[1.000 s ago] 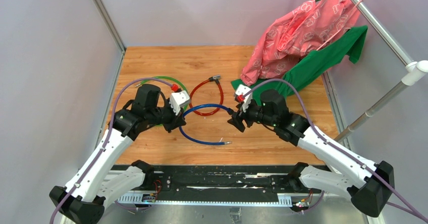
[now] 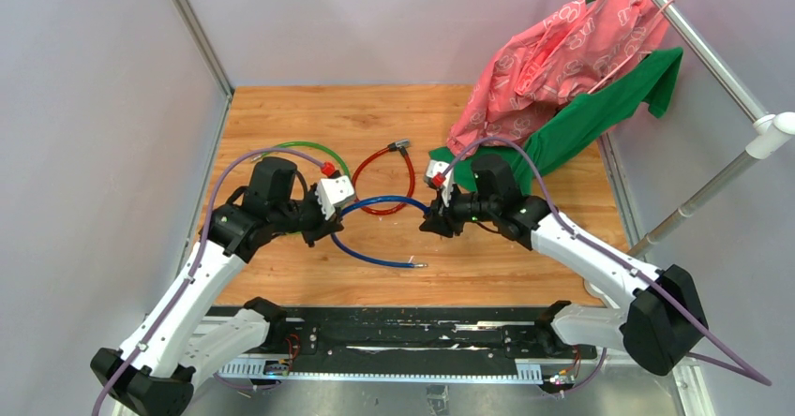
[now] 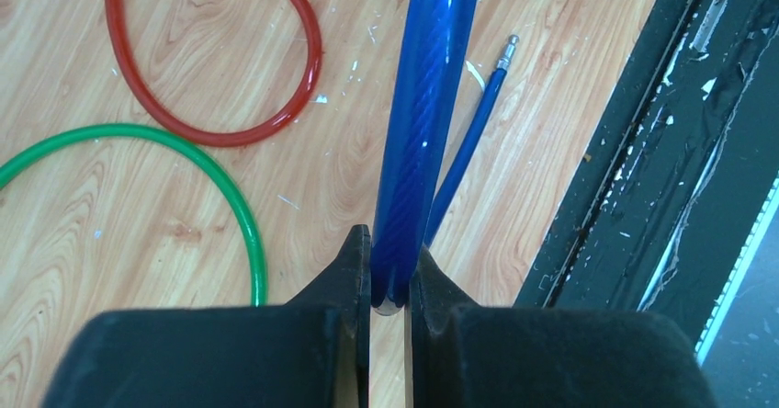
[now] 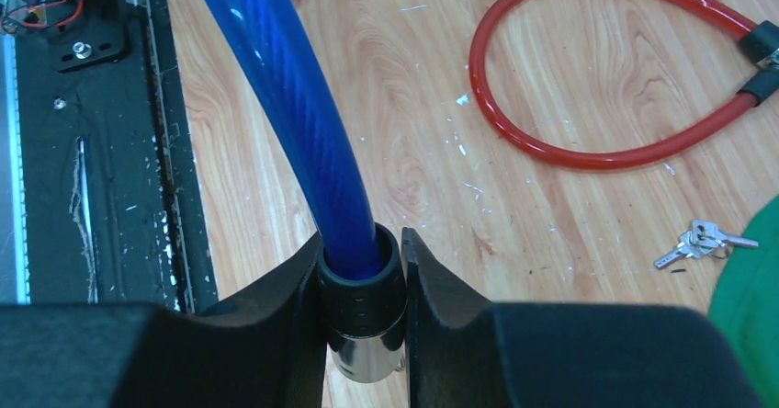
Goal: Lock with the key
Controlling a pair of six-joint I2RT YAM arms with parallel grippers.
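Note:
A blue cable lock (image 2: pixel 384 200) arches between my two grippers, its free metal-tipped end (image 2: pixel 419 265) lying on the table. In the left wrist view the blue tube (image 3: pixel 418 132) rises from between the fingers of my left gripper. My right gripper is shut on the lock's black-collared metal end (image 4: pixel 366 360), with the tube leaning up and left from it. In the right wrist view a small bunch of keys (image 4: pixel 705 241) lies on the wood beside green cloth.
A red cable lock (image 2: pixel 412 177) and a green one (image 2: pixel 323 146) lie behind. Green cloth (image 2: pixel 600 116) and pink cloth (image 2: pixel 553 60) hang over the back right. The table (image 2: pixel 337 107) is clear along the back left.
My right arm has straightened slightly and its gripper has moved down and a little left with the lock's end. My left arm has hardly moved.

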